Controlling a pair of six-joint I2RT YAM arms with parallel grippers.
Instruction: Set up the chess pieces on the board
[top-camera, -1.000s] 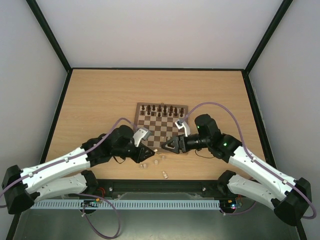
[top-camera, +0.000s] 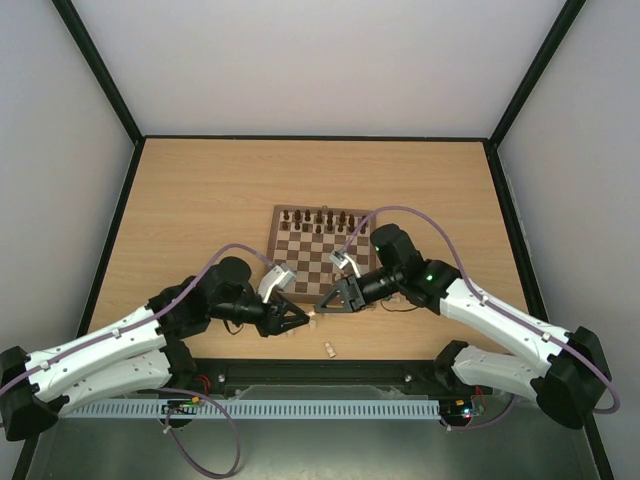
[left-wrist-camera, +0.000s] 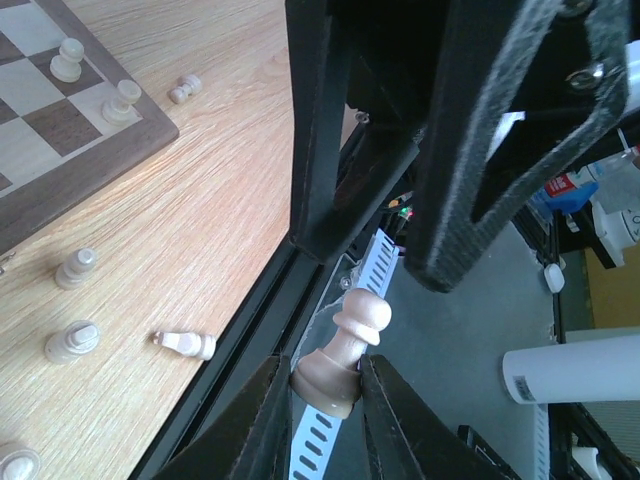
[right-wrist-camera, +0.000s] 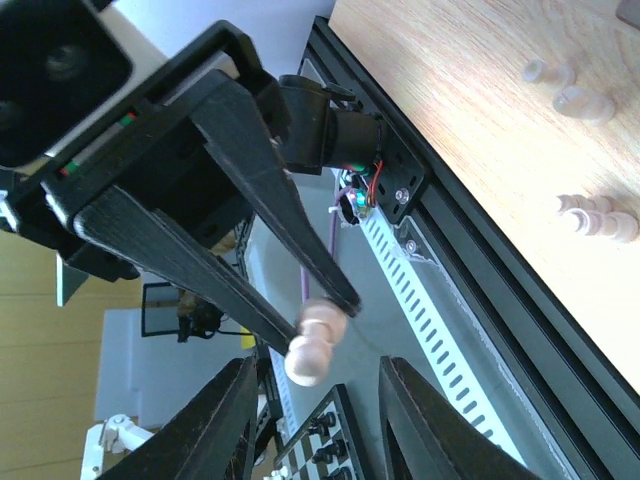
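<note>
A pale chess pawn (left-wrist-camera: 345, 345) is pinched by its base in my left gripper (top-camera: 308, 318), which is shut on it. Its round head points away from the fingers. My right gripper faces that pawn, its fingers parted; in the right wrist view the pawn (right-wrist-camera: 315, 345) lies before the gap, apart from both fingers. The two grippers meet just off the near edge of the chessboard (top-camera: 300, 264). Dark pieces (top-camera: 318, 218) stand in rows on its far side. Two light pieces, one of them a pawn (left-wrist-camera: 67, 60), stand near a board corner.
Loose light pieces are on the wood near the table's front edge, some upright (left-wrist-camera: 77, 268) and one lying down (top-camera: 330, 350). A small piece (left-wrist-camera: 185, 88) lies just outside the board. The far part of the table (top-camera: 320, 170) is clear.
The right gripper has moved left and slightly nearer the front, closing in on the left gripper. The left gripper has shifted a little up and toward the front, carrying the pawn.
</note>
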